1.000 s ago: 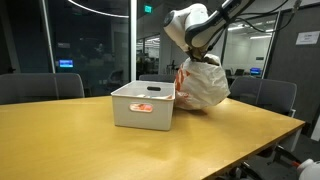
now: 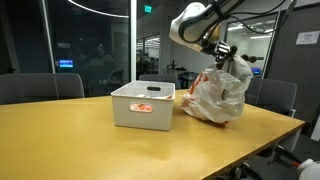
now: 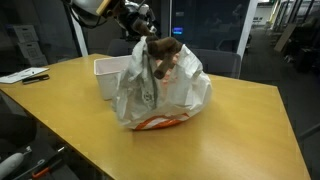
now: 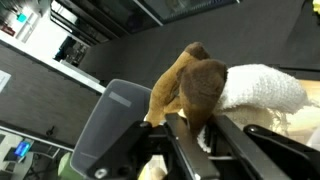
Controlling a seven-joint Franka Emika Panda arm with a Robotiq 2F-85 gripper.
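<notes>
A crumpled white plastic bag (image 2: 212, 98) with some red print stands on the table, its top pulled up around my gripper (image 2: 227, 58). In the other exterior view the bag (image 3: 165, 100) spreads below the gripper (image 3: 152, 42), and a soft brown thing (image 3: 165, 46) shows at its top. In the wrist view a fuzzy brown thing (image 4: 203, 85) is pinched between the fingers, so the gripper is shut on it. White fluffy material (image 4: 262, 90) lies right beside it. Whether the brown thing sits inside the bag or on its edge is hard to tell.
A white bin (image 2: 143, 106) with an orange label stands on the wooden table (image 2: 60, 140), left of the bag. Chairs (image 2: 270, 95) line the far side. The table's left and front parts are clear.
My gripper has moved to the right over the last second. The bag's top has shifted right with it, and the brown thing now shows more beside the gripper. The bin has not moved.
</notes>
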